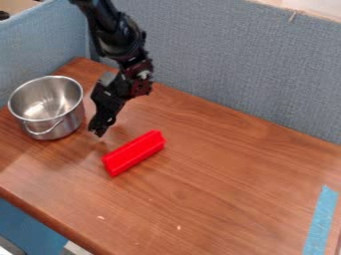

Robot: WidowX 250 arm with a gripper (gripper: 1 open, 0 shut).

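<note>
My black gripper [102, 124] hangs low over the wooden table, just to the right of a shiny steel pot [47, 107] with a wire handle. Its fingers point down toward the table; whether they are open or shut is too dark and small to tell. A red oblong block [134, 152] lies on the table below and to the right of the gripper, apart from it.
Grey-blue padded walls [226, 65] border the table at the left and back. The right and front of the wooden table [226, 189] are clear, apart from a strip of blue tape [320, 219] at the right.
</note>
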